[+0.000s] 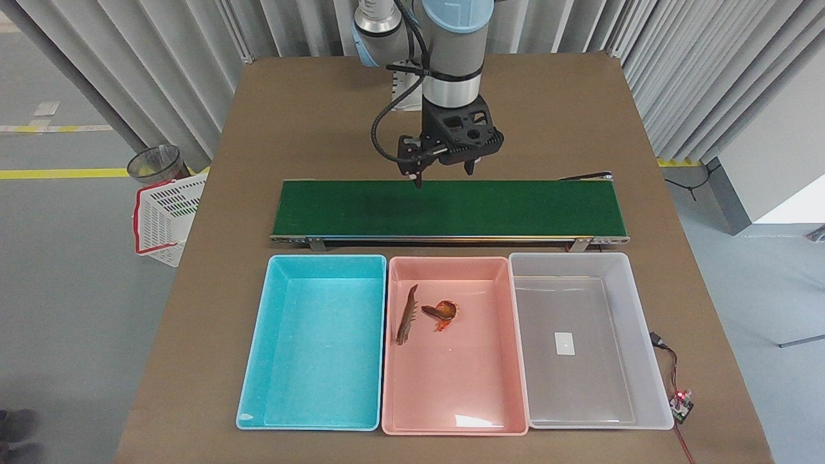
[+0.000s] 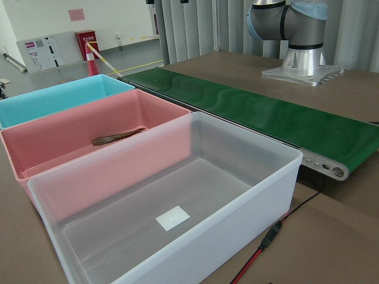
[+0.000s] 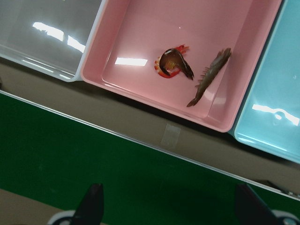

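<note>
The gripper is raised over the back edge of the green conveyor. In the wrist view its fingers sit at the bottom edge, wide apart, with only the belt between them. The pink tray holds a long dark shrimp at left and a dark curled piece lying on an orange-red one, partly hiding it. In the left view a long dark piece shows inside the tray.
A cyan tray on the left and a translucent tray on the right are empty but for a white label in the latter. Wires and a small circuit board lie at the right.
</note>
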